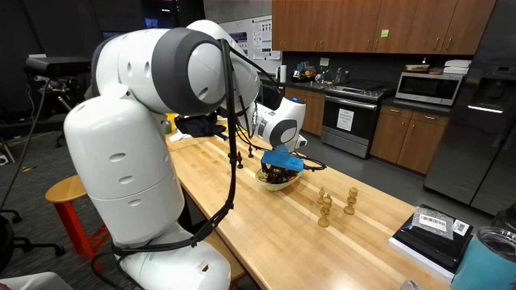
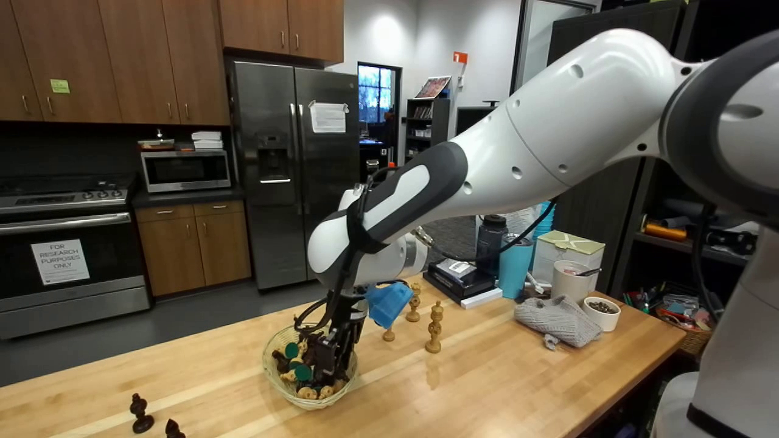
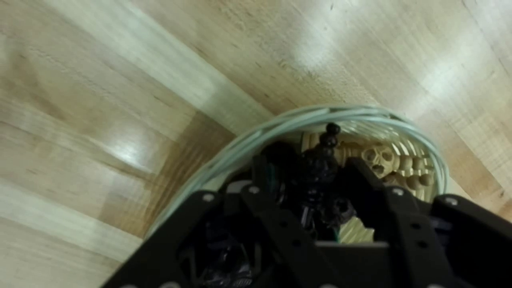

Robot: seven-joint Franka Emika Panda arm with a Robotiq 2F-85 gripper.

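Note:
My gripper points down inside a pale wicker basket (image 3: 283,120), its fingers (image 3: 362,175) on either side of dark carved chess pieces. It is shut on a dark chess piece (image 3: 320,163), whose beaded tip shows between the fingers; its lower part is lost among other dark pieces. Light wooden chess pieces (image 3: 379,158) lie along the basket's side. In exterior view 2 the basket (image 2: 274,376) also holds pieces with green bases (image 2: 301,372), and the gripper (image 2: 326,365) covers part of them.
Light chess pieces (image 1: 324,211) stand to one side of the basket, and dark ones (image 1: 240,160) stand on the other. Further along the table are a black box (image 1: 435,237), a blue tumbler (image 2: 515,266) and a grey cloth (image 2: 558,320). Bare tabletop surrounds the basket.

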